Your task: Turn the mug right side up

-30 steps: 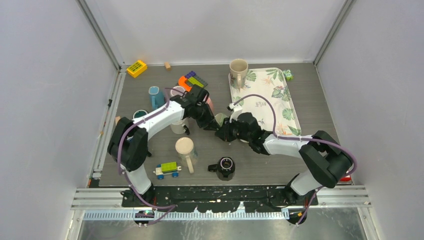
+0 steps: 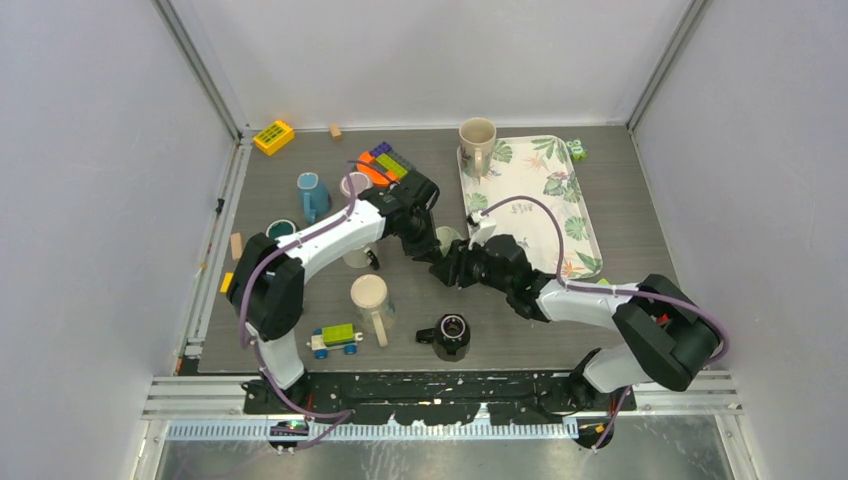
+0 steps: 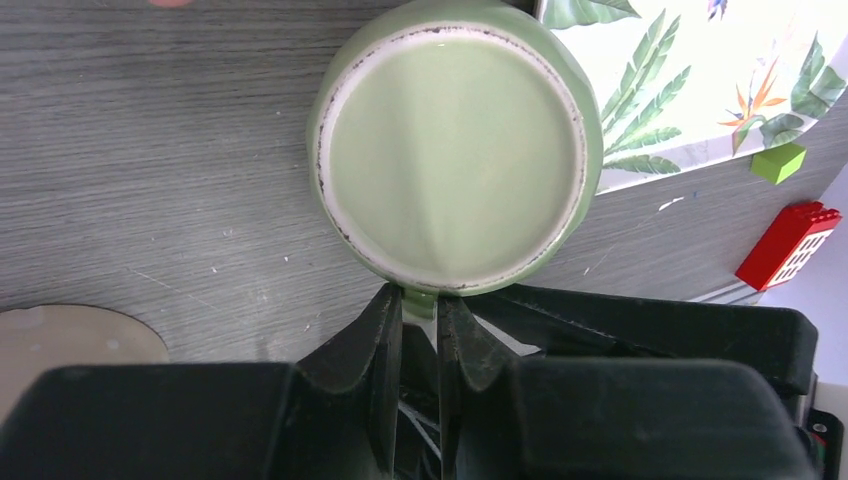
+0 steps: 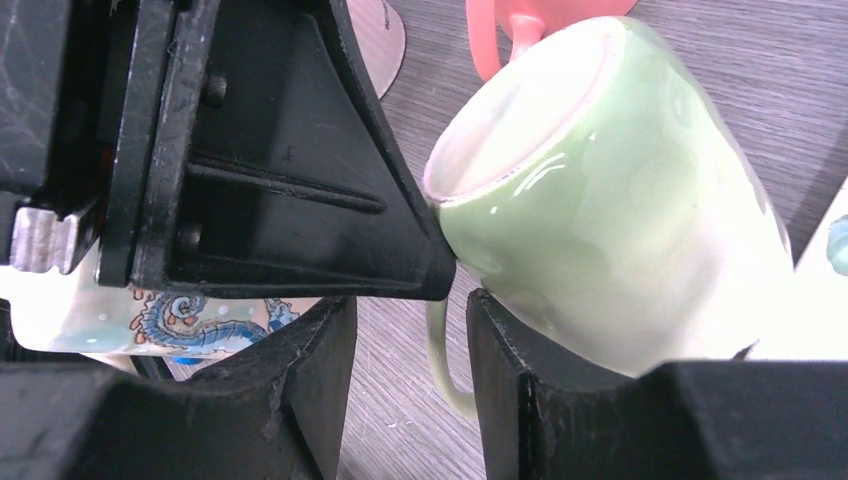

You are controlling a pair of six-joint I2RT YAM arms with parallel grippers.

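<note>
A pale green mug is between both grippers at the table's centre, its base facing the left wrist camera and tilted in the right wrist view (image 4: 630, 230). My left gripper has its fingertips at either side of the mug's handle, close together; whether they grip it is unclear. My right gripper is part open, the green handle (image 4: 440, 355) passing between or just beyond its fingertips. In the top view the two grippers largely hide the mug.
The white leaf-patterned tray (image 2: 530, 200) lies right, with a beige mug (image 2: 477, 140) at its back corner. A black mug (image 2: 450, 340), cream mug (image 2: 369, 294) and toy car (image 2: 336, 338) stand at the front; more mugs stand left.
Both arms have shifted slightly rightward and toward the front since about a second ago, mostly the right arm. The grippers remain around the green mug.
</note>
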